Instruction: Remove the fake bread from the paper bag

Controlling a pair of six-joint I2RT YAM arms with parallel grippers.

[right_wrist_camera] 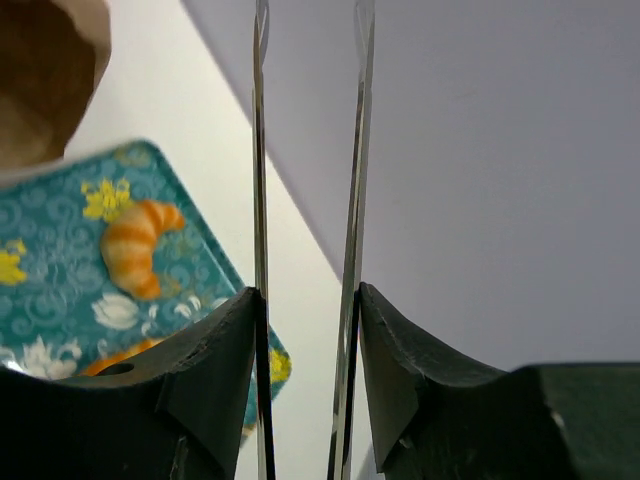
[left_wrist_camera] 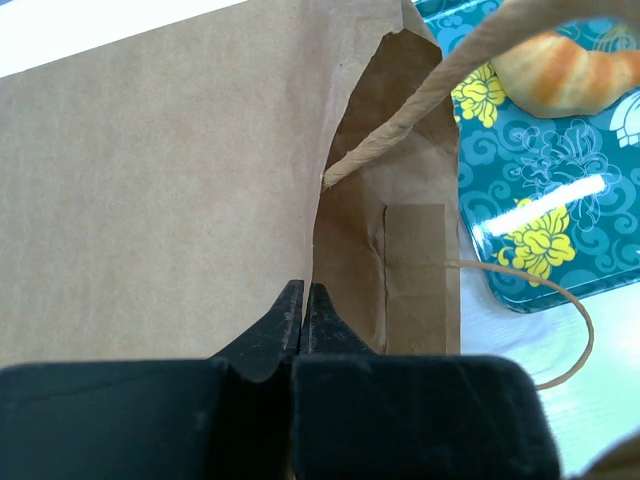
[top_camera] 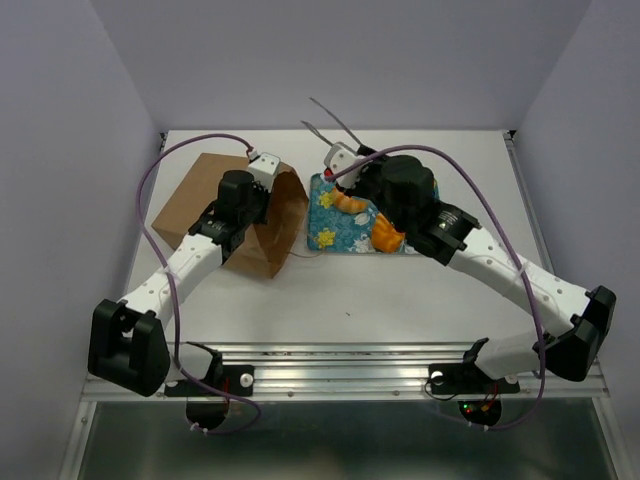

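The brown paper bag (top_camera: 204,190) lies at the left, its mouth facing the tray. My left gripper is shut on the edge of the bag's mouth; no bread shows in the visible part of the inside, and its depth is hidden. Metal tongs (right_wrist_camera: 352,200) stand between the fingers of my right gripper, a finger against each arm. Their tips are apart with nothing between. On the patterned tray (top_camera: 325,222) lie a curved croissant (top_camera: 348,203) and an orange bread (top_camera: 385,235). My right arm hides the tray's right part.
A twisted paper handle (left_wrist_camera: 420,105) arches over the bag's mouth, and a thinner one (left_wrist_camera: 575,300) loops out near the tray. The white table (top_camera: 300,300) is clear in front of the tray. Grey walls close off the back and sides.
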